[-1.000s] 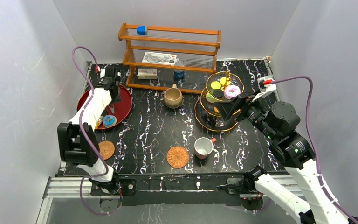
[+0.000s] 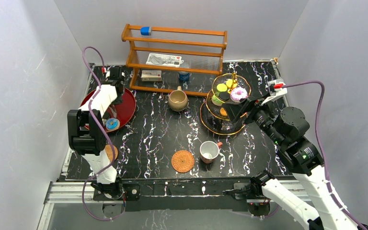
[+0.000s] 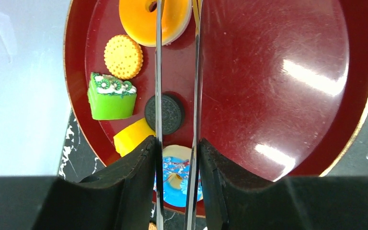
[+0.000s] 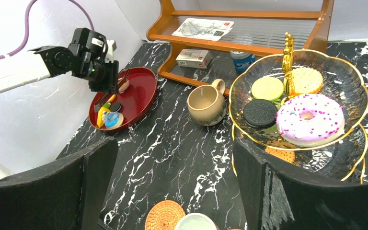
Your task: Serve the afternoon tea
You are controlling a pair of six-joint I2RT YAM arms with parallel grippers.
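My left gripper (image 2: pixel 114 96) is over the red tray (image 3: pixel 278 96), its long tongs running up to an orange donut (image 3: pixel 141 26) at the top of the left wrist view; their tips are out of that frame. Below lie a round cracker (image 3: pixel 123 56), green cake (image 3: pixel 111 103), dark cookie (image 3: pixel 172 114), yellow piece (image 3: pixel 132 136) and blue donut (image 3: pixel 175 191). My right gripper (image 2: pixel 239 108) stands open beside the tiered stand (image 4: pixel 354 124), which holds a pink donut (image 4: pixel 310 124), dark cookie (image 4: pixel 260 114), green cookie (image 4: pixel 267 87) and crackers.
A wooden rack (image 2: pixel 175 40) stands at the back. A beige mug (image 2: pixel 177 101), white cup (image 2: pixel 209 152) and woven coaster (image 2: pixel 182 161) occupy the middle and front, with free counter between them. Another coaster (image 2: pixel 112 152) lies beside the left arm.
The left arm has shifted slightly to the right in the top view, still over the red tray. The right arm has barely moved.
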